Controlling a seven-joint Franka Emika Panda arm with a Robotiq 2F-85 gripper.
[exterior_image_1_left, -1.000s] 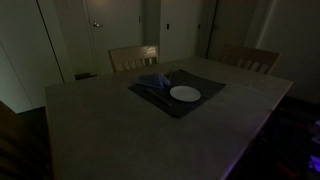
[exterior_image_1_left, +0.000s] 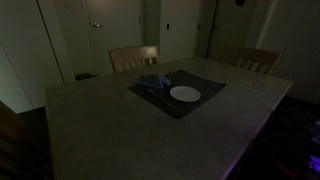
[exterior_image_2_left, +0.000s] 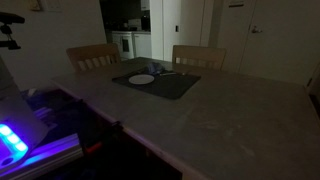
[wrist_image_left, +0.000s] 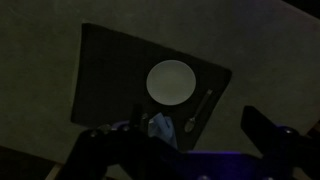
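A white plate (wrist_image_left: 171, 82) lies on a dark placemat (wrist_image_left: 112, 70). Bunched near one edge of the mat is a blue cloth (wrist_image_left: 161, 127), partly covered by my gripper in the wrist view. A thin utensil (wrist_image_left: 199, 110), spoon-like in shape, rests beside the plate. My gripper stands open above the table, its dark fingers (wrist_image_left: 254, 124) wide apart with nothing visible between them. Exterior view 1 also holds the plate (exterior_image_1_left: 185, 94), the mat (exterior_image_1_left: 205, 86) and the cloth (exterior_image_1_left: 152, 81).
Wooden chairs (exterior_image_1_left: 134, 57) stand along its far side, another (exterior_image_1_left: 250, 59) at the left. The room is dim, and a lit robot base (exterior_image_2_left: 14, 142) sits at the left in exterior view 2.
A small dark part has come into the top right of exterior view 1, probably the arm's end. Plate, cloth and mat have not moved.
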